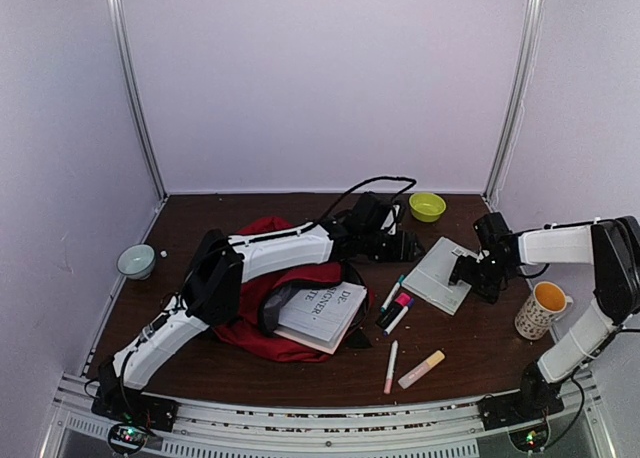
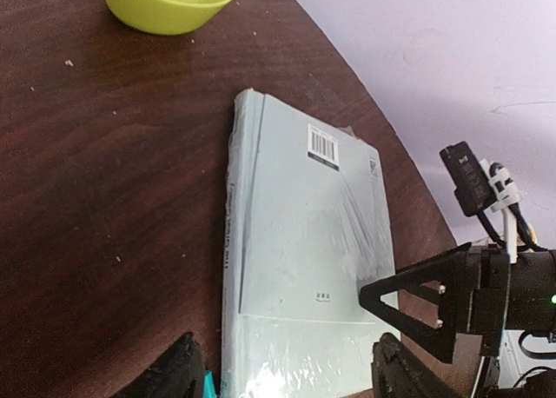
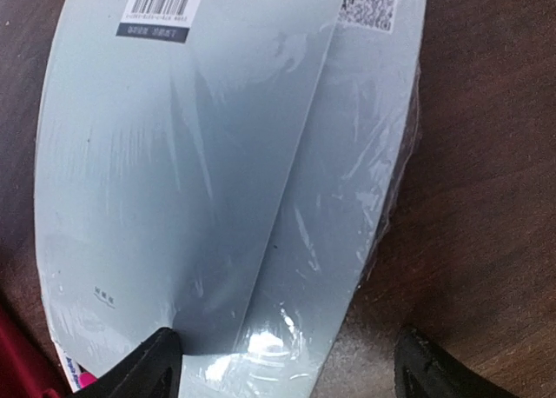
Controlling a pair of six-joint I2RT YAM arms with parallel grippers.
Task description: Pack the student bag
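A grey-white book (image 1: 439, 270) in clear wrap lies on the table right of centre, barcode side up. Left of it stands my left gripper (image 1: 410, 246), its fingers (image 2: 178, 368) spread and nothing held between them. From the right, my right gripper (image 1: 465, 275) reaches over the book's edge with fingers (image 3: 152, 363) wide apart; whether they touch the book I cannot tell. The red bag (image 1: 250, 328) lies open at centre-left, partly hidden under my left arm, with a white book (image 1: 322, 311) in its mouth.
Several markers (image 1: 394, 314) lie between bag and book. A pink-capped pen (image 1: 391, 366) and a yellow highlighter (image 1: 421, 369) are nearer the front. A mug (image 1: 541, 311) stands right, a green bowl (image 1: 427, 207) behind, a pale bowl (image 1: 136, 262) far left.
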